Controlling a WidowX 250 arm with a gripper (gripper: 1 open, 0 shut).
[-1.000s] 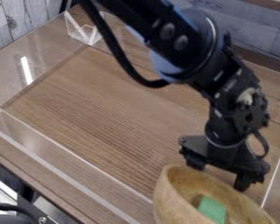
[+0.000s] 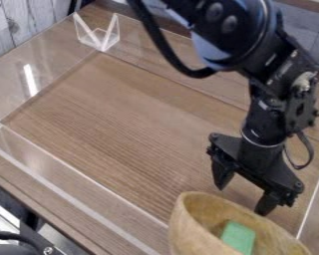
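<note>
The black gripper (image 2: pixel 243 184) hangs over the right side of the wooden table, open, its two fingers pointing down just behind a tan bowl (image 2: pixel 197 213) at the bottom right. A green block (image 2: pixel 238 237) lies inside the bowl. Nothing shows between the fingers.
The wooden table (image 2: pixel 109 120) is mostly clear on the left and middle. A white wire-like stand (image 2: pixel 99 32) is at the back left. A dark object is partly visible at the bottom left corner.
The arm has risen slightly and turned, with the gripper shifting a little up from lower over the bowl's back edge.
</note>
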